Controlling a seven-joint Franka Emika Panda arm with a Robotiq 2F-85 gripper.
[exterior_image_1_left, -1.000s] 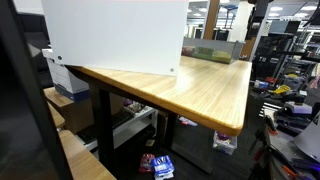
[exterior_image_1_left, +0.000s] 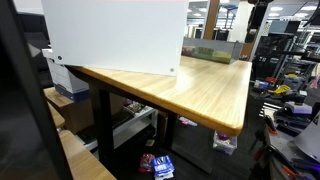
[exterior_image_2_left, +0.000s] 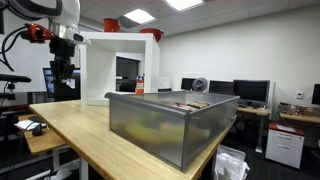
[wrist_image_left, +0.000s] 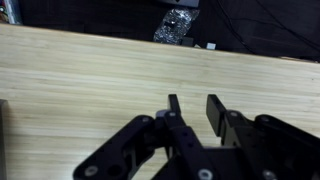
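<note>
My gripper hangs over the light wooden tabletop (wrist_image_left: 100, 90). In the wrist view its two fingertips stand a moderate gap apart, with bare wood showing between them and no object visible there. Exterior view 2 has the gripper (exterior_image_2_left: 62, 72) at upper left, well above the table (exterior_image_2_left: 75, 118). Exterior view 1 catches only part of the dark arm (exterior_image_1_left: 258, 12) at the top right.
A large grey translucent bin (exterior_image_2_left: 150, 128) with several things inside occupies the table's right side. Behind it stand a white open box (exterior_image_2_left: 98, 70) and a red-and-white can (exterior_image_2_left: 140, 84). Blue packets (exterior_image_1_left: 163, 166) lie on the floor. The table's near left is clear.
</note>
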